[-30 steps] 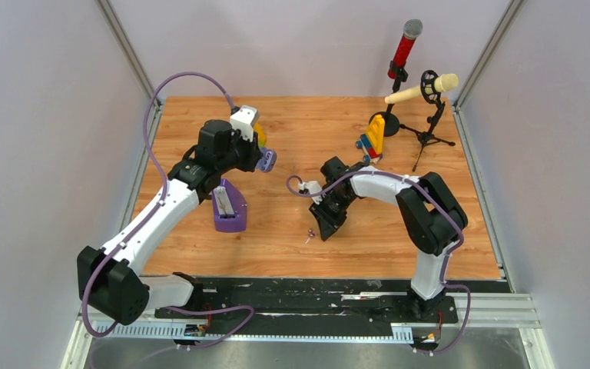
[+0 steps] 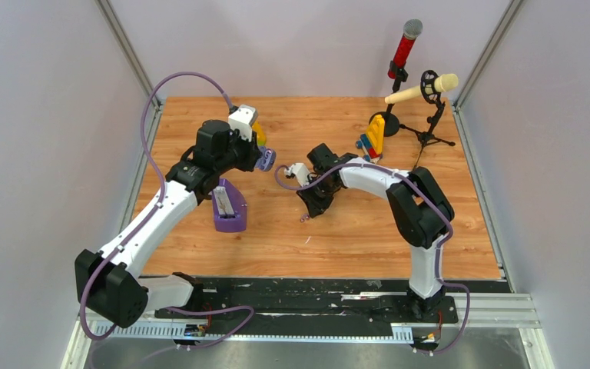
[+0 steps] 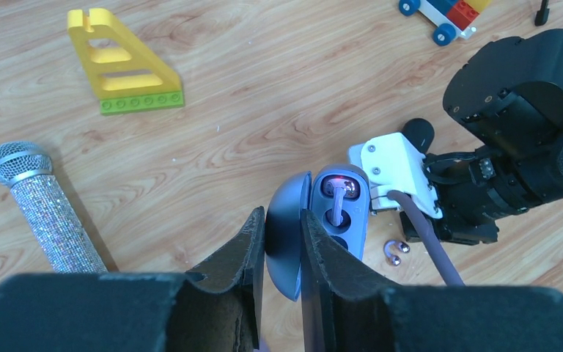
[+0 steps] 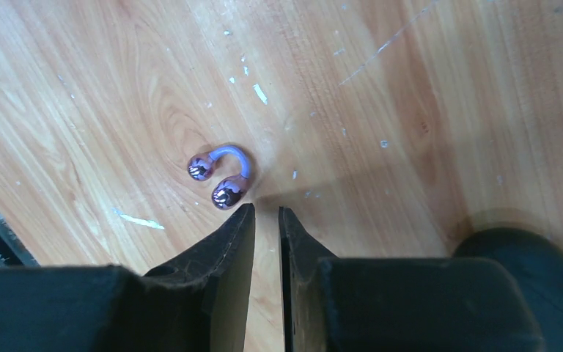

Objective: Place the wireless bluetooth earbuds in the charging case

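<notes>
My left gripper is shut on the purple-blue charging case [image 3: 359, 220], held above the table with its lid [image 3: 284, 246] raised. In the left wrist view one earbud [image 3: 339, 199] sits in the case's upper part; a round hollow below it looks empty. The other earbud [image 4: 243, 163], a small purple clip with two shiny ends, lies on the wood in the right wrist view. My right gripper is part open with a narrow gap and nothing between its fingers. Its left fingertip is close beside that earbud's lower end.
A purple holder [image 2: 230, 219] stands below the left arm. Toward the back right are a toy car with yellow piece [image 2: 375, 138], a red microphone [image 2: 404, 52] on a stand and a cream tube on a tripod [image 2: 424, 90]. Front centre table is free.
The right gripper moved toward the back. The loose earbud now lies farther from the table's front edge. The left arm with the case has hardly moved.
</notes>
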